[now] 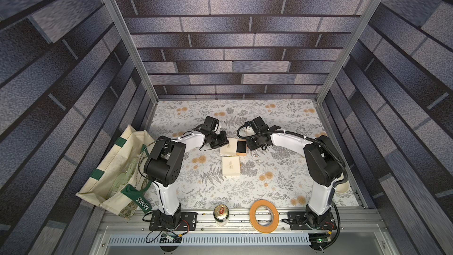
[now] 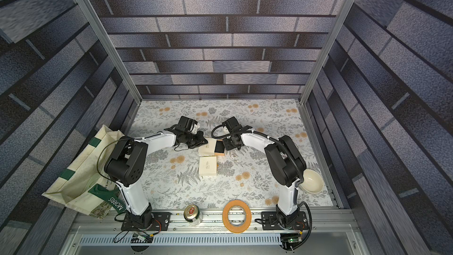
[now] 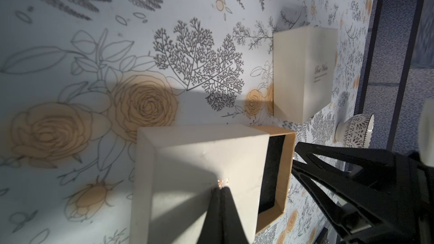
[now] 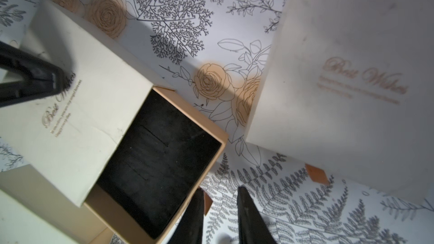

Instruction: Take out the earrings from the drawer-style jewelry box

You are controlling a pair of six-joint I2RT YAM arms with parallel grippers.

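Note:
A white jewelry box (image 4: 76, 113) lettered "Best Wishes" lies in the middle of the table, its drawer (image 4: 201, 122) partly out, showing a dark lining. My left gripper is shut, its tips on or just above the lid, nothing visible between them. My right gripper is part open beside the drawer's outer end, its fingers apart with the drawer's small orange-brown pull tab seen between them. No earrings show clearly. A second white box (image 4: 339, 90) lies apart, nearer the front.
A canvas bag (image 1: 113, 160) fills the left side. A bowl (image 2: 311, 179) sits at front right. A can (image 2: 191, 213) and orange tape ring (image 2: 236, 226) rest on the front rail. The back of the table has free room.

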